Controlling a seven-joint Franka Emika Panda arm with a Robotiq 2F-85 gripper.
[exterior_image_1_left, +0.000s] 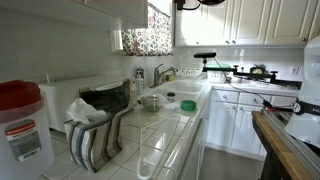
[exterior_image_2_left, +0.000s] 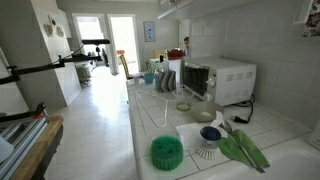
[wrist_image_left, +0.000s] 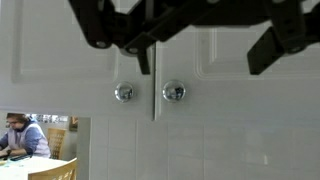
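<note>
Two white cabinet doors with round silver knobs fill the upper part of the wrist view, the left knob (wrist_image_left: 124, 92) and the right knob (wrist_image_left: 173, 91) close together by the seam. Over them my gripper stands open, its dark fingers wide apart with nothing between. In exterior view 1 only a dark piece of equipment shows at the top edge near the upper cabinets (exterior_image_1_left: 259, 20); whether it is part of the arm is unclear.
The counter holds a red-lidded container (exterior_image_1_left: 24, 124), a toaster (exterior_image_1_left: 95, 135), a bowl (exterior_image_1_left: 152, 102) and a green item (exterior_image_1_left: 188, 105). The green item, blue-topped dish brush (exterior_image_2_left: 210, 138) and green cloth (exterior_image_2_left: 244, 149) lie nearer in exterior view 2. A person (wrist_image_left: 28, 137) sits beyond.
</note>
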